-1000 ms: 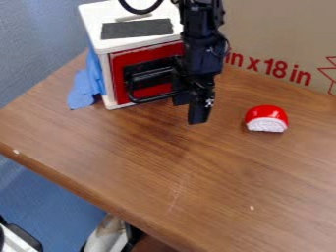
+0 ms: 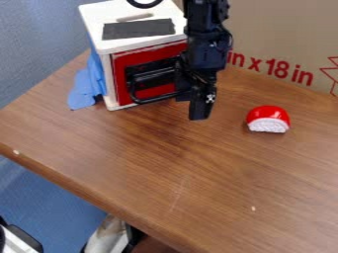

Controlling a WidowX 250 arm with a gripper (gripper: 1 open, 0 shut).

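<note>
My black gripper (image 2: 199,99) hangs over the wooden table, just in front of a small white and red box appliance (image 2: 132,22) with a dark mat on top and a dark opening in its red front. Whether my fingers are open or shut cannot be seen clearly. A red and white rounded object (image 2: 268,118) lies on the table to the right of the gripper.
A blue cloth (image 2: 86,84) lies left of the appliance. A cardboard panel (image 2: 297,40) stands behind. The front and middle of the table (image 2: 158,178) are clear; its left edge drops to a blue-grey floor.
</note>
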